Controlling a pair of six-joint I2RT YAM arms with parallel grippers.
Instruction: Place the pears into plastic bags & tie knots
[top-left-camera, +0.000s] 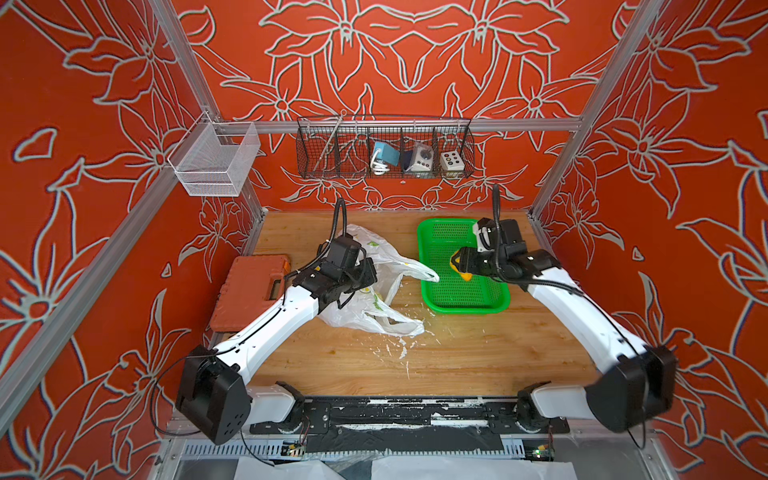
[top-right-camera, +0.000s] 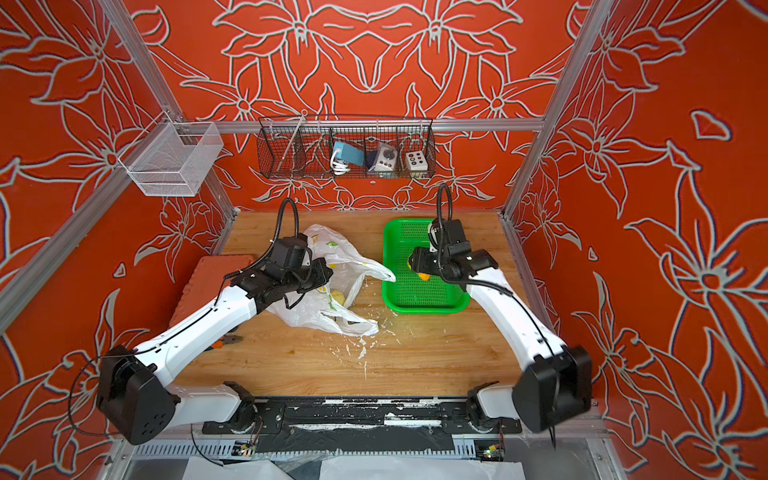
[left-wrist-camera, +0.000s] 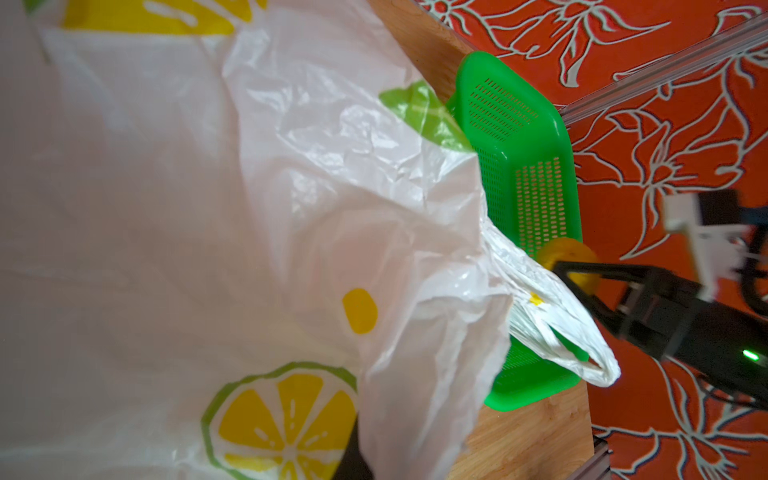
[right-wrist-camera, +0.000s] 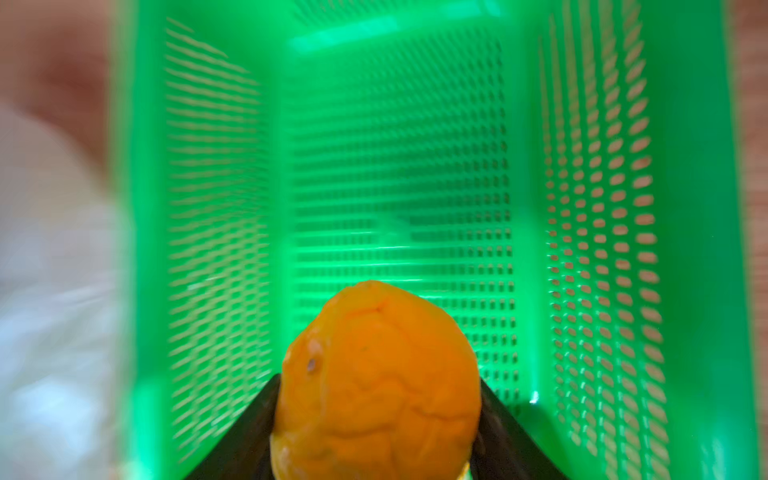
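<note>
A white lemon-print plastic bag (top-left-camera: 397, 326) lies crumpled on the table, one handle reaching toward the green basket (top-left-camera: 464, 300). A pale yellow fruit (top-right-camera: 338, 297) shows in the bag's opening in the top right view. My left gripper (top-left-camera: 366, 272) is over the bag; its fingers are hidden in the left wrist view, so whether it is open or shut is unclear. My right gripper (top-left-camera: 460, 260) is shut on an orange-yellow round fruit (right-wrist-camera: 376, 376) over the green basket, the fruit filling the space between the fingers in the right wrist view.
An orange toolbox (top-left-camera: 240, 296) sits at the left, with pliers (top-right-camera: 226, 340) beside it. A wire rack (top-left-camera: 336, 152) with several small items and a white mesh basket (top-left-camera: 212, 172) hang above. The front of the table (top-left-camera: 456, 360) is clear apart from white scraps.
</note>
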